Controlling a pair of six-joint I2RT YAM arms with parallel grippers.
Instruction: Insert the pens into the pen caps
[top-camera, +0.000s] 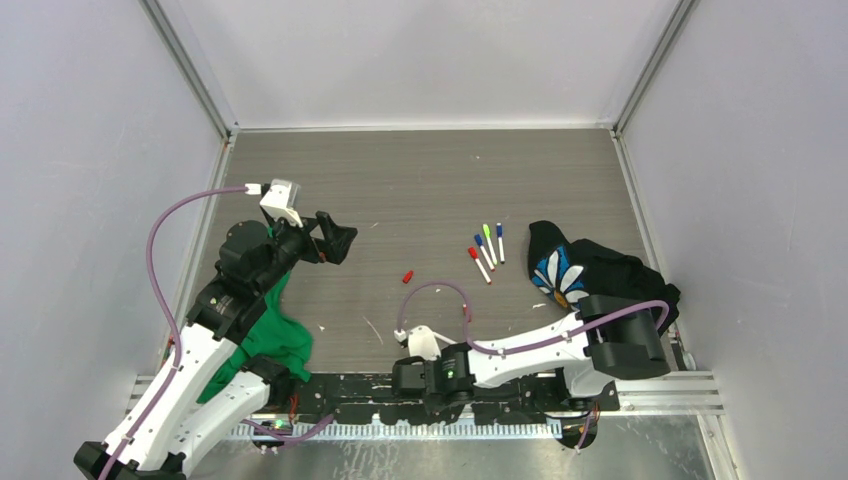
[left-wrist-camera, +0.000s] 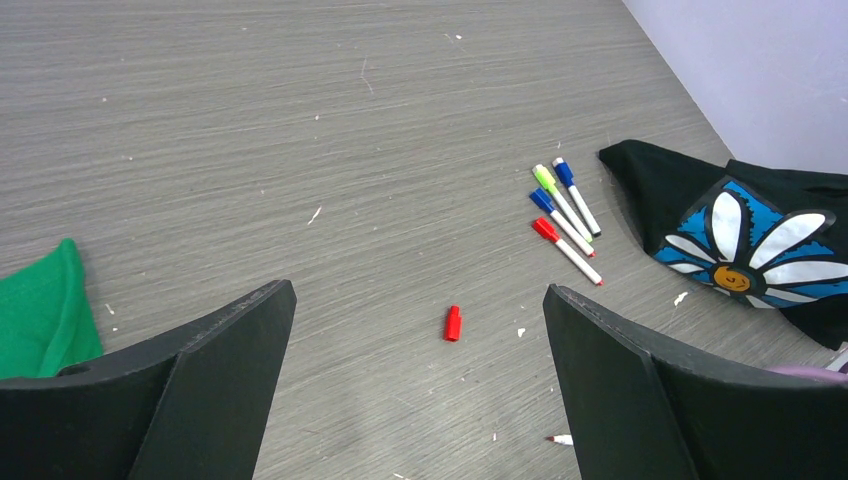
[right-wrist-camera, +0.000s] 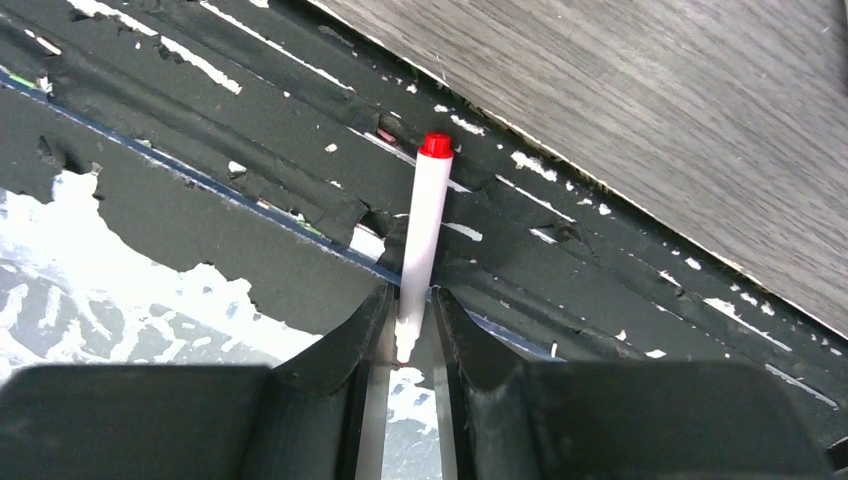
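A white pen (right-wrist-camera: 424, 220) with a red end is held above the dark front strip, its lower end between the fingertips of my right gripper, which stand part open. A loose red cap (left-wrist-camera: 453, 322) lies mid-table. Several capped pens (top-camera: 487, 247) in red, blue and green lie right of centre. My left gripper (top-camera: 330, 237) hangs open above the left of the table, nothing between its fingers.
A black cloth with a flower (top-camera: 600, 265) lies at the right, a green cloth (top-camera: 275, 335) at the left beneath the left arm. The back and middle of the table are mostly clear.
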